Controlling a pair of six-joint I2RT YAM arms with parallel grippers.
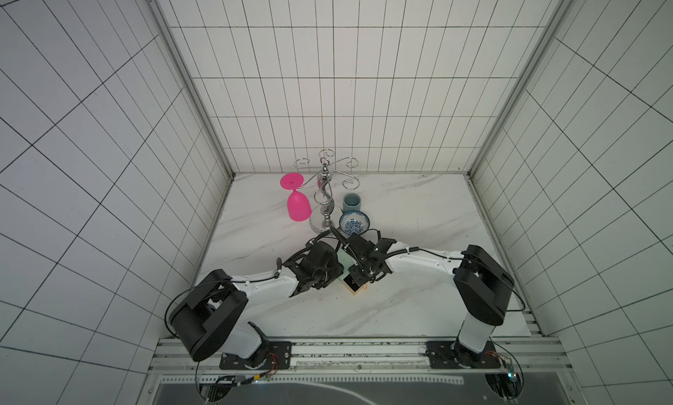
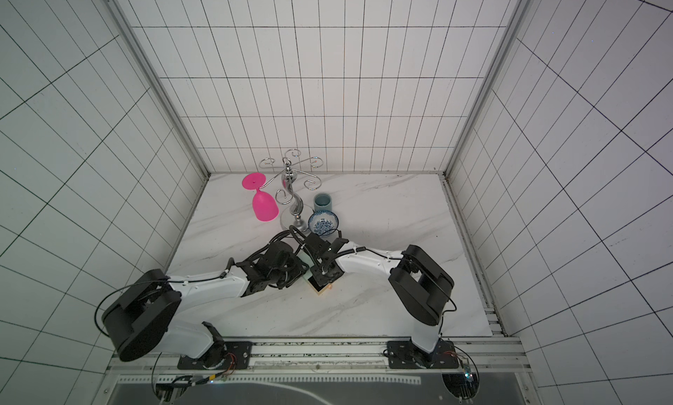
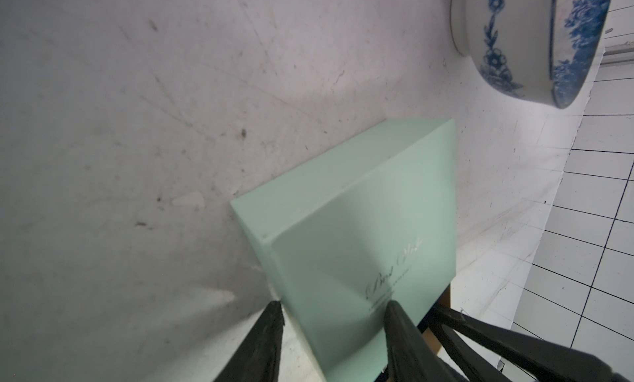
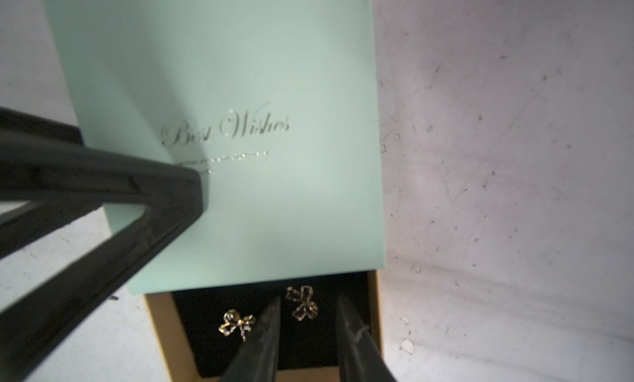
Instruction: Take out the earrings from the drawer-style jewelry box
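A mint-green jewelry box (image 4: pixel 264 203) lettered "Best Wishes" lies flat on the table, its drawer (image 4: pixel 169 329) slid partly out, with a black lining. Two earrings rest in that drawer: one bow-shaped earring (image 4: pixel 302 302) near the cover's edge, and a second earring (image 4: pixel 235 322) to its left. Over the drawer, my right gripper stands part open, its fingertips by the first earring; nothing shows held. In the left wrist view my left gripper has its fingers apart, one beside the box and one over the green cover (image 3: pixel 369 249).
A blue-and-white bowl (image 1: pixel 354 222) and a teal cup (image 1: pixel 352 202) stand just behind the box. Further left are a metal stand (image 1: pixel 326 194) and a pink goblet (image 1: pixel 298 205) hanging upside down. Both arms crowd close together over the box; the table's right side is clear.
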